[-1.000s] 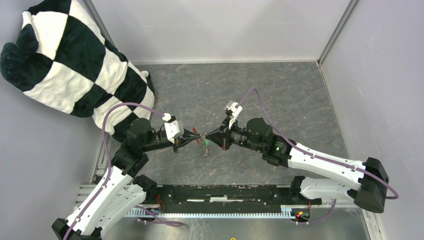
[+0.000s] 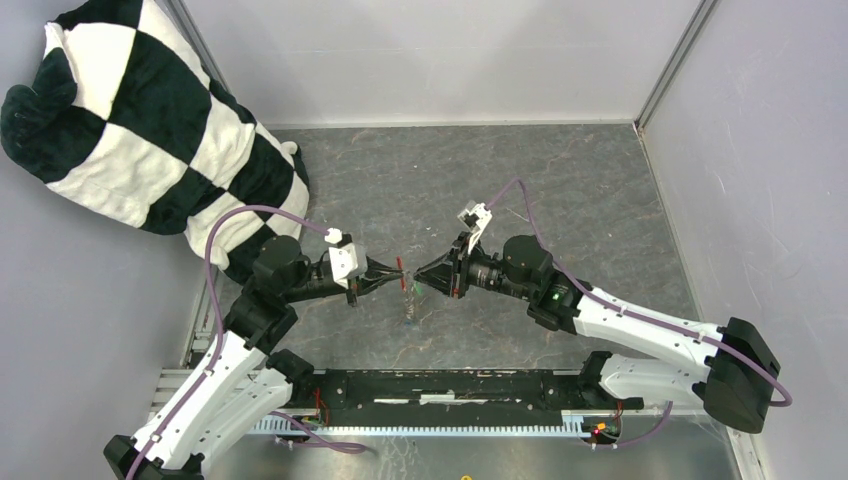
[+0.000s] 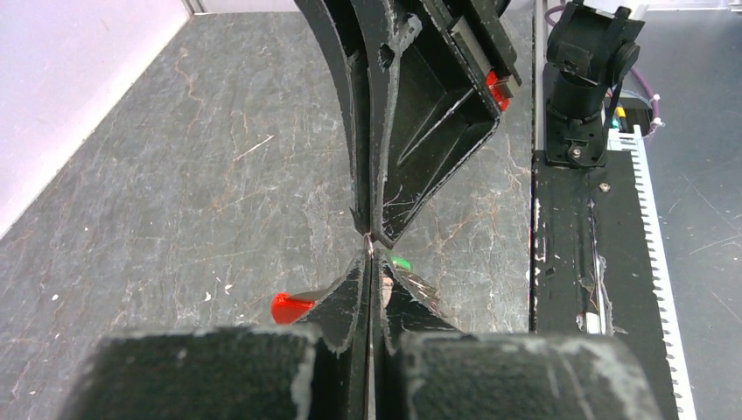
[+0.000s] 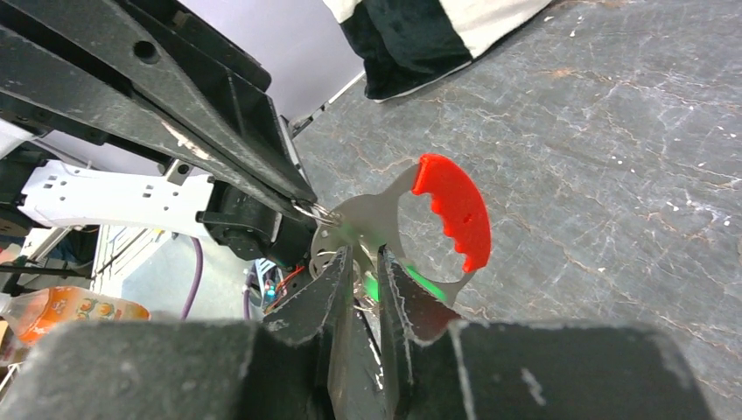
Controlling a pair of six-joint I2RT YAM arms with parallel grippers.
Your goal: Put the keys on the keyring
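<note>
A thin metal keyring is pinched in the tips of my left gripper (image 2: 402, 275), which is shut; a sliver of that ring (image 3: 369, 247) shows past its fingertips in the left wrist view. From the ring hangs a flat metal piece with a red grip (image 4: 459, 210), along with a green-marked item (image 4: 426, 284) and smaller metal parts that are partly hidden. Facing it closely, my right gripper stands part open, a narrow gap between its fingertips. Nothing clearly held shows in that gap; the hanging bunch lies beyond it.
A black-and-white checkered cushion (image 2: 165, 120) leans at the back left. Bare grey table (image 2: 590, 190) surrounds the two grippers. A black rail (image 2: 445, 385) runs along the front edge, and a bottle (image 4: 74, 306) appears at the lower left of the right wrist view.
My right gripper has shifted slightly to the right, away from the left tips. The hanging bunch has swung a little, its red part moving right. The left arm has stayed still.
</note>
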